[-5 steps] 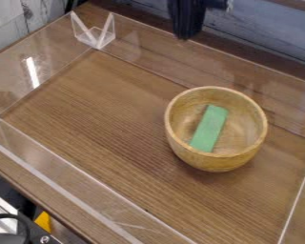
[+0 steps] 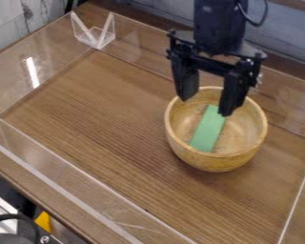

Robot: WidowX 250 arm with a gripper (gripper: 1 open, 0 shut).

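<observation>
A wooden bowl (image 2: 225,152) sits on the wooden table right of centre, holding a flat green block (image 2: 208,130). My black gripper (image 2: 215,76) is open above the bowl's back half, its two black finger assemblies spread left and right, with nothing seen held between them. It hides part of the bowl's back.
A clear plastic object (image 2: 95,34) stands at the back left. The table (image 2: 79,133) is bare at the left and in the front. Something black and yellow shows at the bottom left corner. A wall runs along the back.
My gripper has moved down and toward the front, from the back of the table to over the bowl. The bowl and green block have not visibly moved.
</observation>
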